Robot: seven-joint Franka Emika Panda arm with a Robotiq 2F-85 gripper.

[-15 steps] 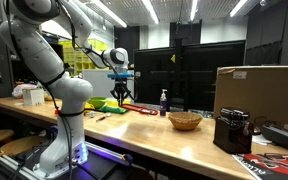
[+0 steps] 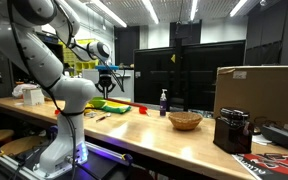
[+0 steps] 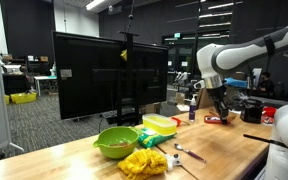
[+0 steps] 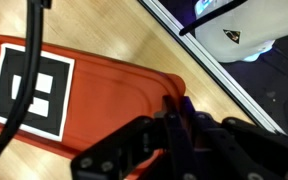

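Observation:
A flat red tray or lid [image 4: 94, 85] with rounded corners and a black-and-white marker spreads across the wrist view. My gripper is shut on its edge; the exact contact is hard to make out under the dark fingers. Seen from exterior view 1, the gripper [image 2: 107, 87] is above the far left part of the table, with the red tray [image 2: 125, 102] below and to its right. In exterior view 2 the gripper [image 3: 222, 117] appears at the right, the red tray [image 3: 213, 121] beside its tip.
A green bowl [image 3: 116, 146], a yellow cloth [image 3: 144, 164] and a yellow container [image 3: 159, 124] occupy the table's left part. A brown basket [image 2: 185, 121], purple bottle [image 2: 163, 103] and black canister [image 2: 232, 131] stand farther right. Bare wood lies in front of the basket.
In exterior view 1 the gripper has moved left and upward over the last second. The red tray has shifted left and up with it.

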